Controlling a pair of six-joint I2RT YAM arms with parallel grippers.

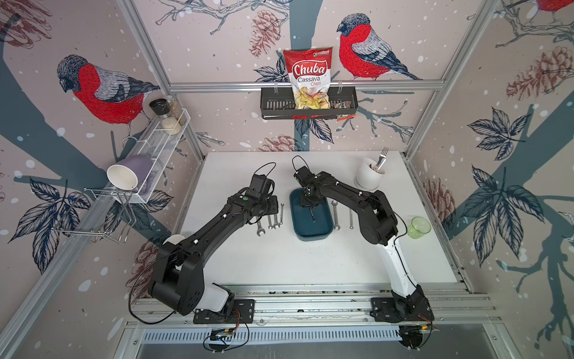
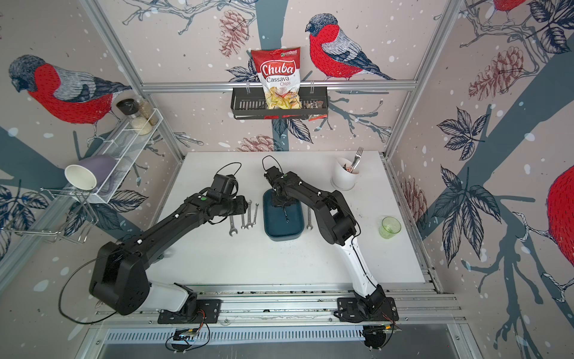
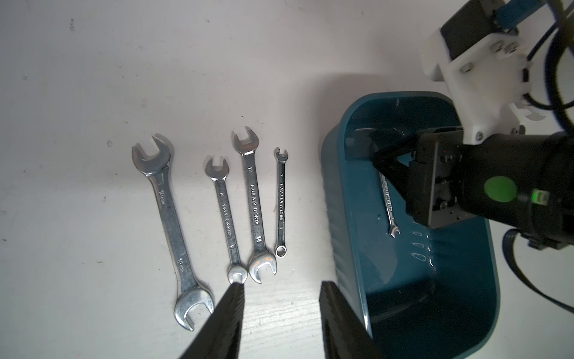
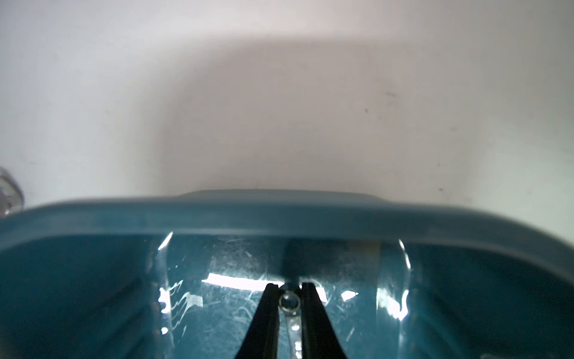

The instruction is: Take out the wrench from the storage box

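In the teal storage box [image 1: 311, 230], a small wrench [image 3: 388, 206] lies on the bottom. My right gripper reaches down into the box, its fingertips either side of the wrench's ring end [image 4: 293, 323]; whether they grip it I cannot tell. My left gripper hangs over the table left of the box, open, with nothing between its fingers. Several wrenches [image 3: 257, 203] lie on the table beneath it.
More wrenches [image 1: 336, 216] lie right of the box. A white holder with cutlery [image 1: 367, 176] stands back right, a green glass [image 1: 420, 227] at the right. The front of the table is clear.
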